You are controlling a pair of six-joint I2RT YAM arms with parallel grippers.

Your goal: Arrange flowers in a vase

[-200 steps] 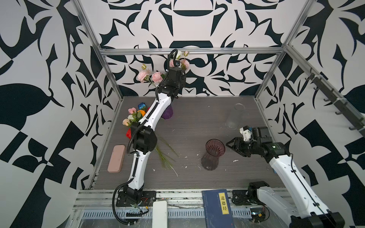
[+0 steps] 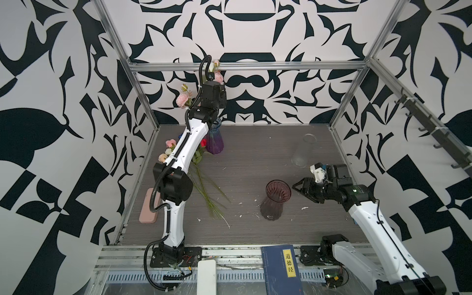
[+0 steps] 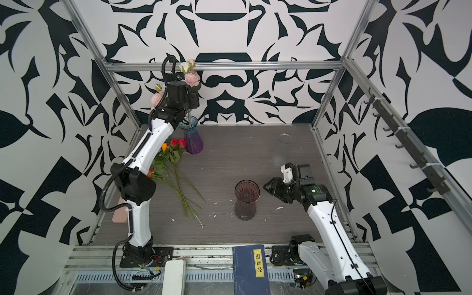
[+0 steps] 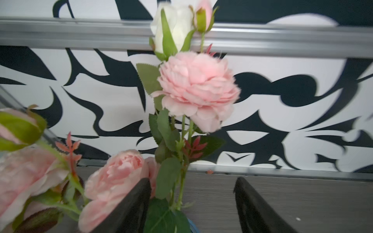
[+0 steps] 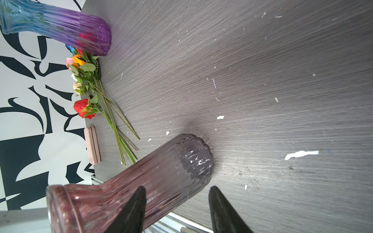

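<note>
Pink roses and a white bud (image 4: 172, 31) stand upright at the purple-blue vase (image 3: 193, 140); in the left wrist view the vase is almost wholly hidden below the leaves. My left gripper is open above that vase, the green stems (image 4: 181, 182) showing between its fingers, nearer the left one. Other pink roses (image 4: 120, 180) lean out to the left. Over the table's right side my right gripper is open and empty, with the dark red glass vase (image 5: 151, 176) beyond its left finger.
Loose flowers (image 3: 172, 157) lie on the left of the table, stems toward the front. A clear glass vase (image 2: 304, 152) stands at the back right. A pink case (image 2: 149, 209) lies front left. Mid-table is largely clear.
My left arm has swung left. The upright pink and white flowers have shifted left along with the gripper, over the purple-blue vase. The right arm is still.
</note>
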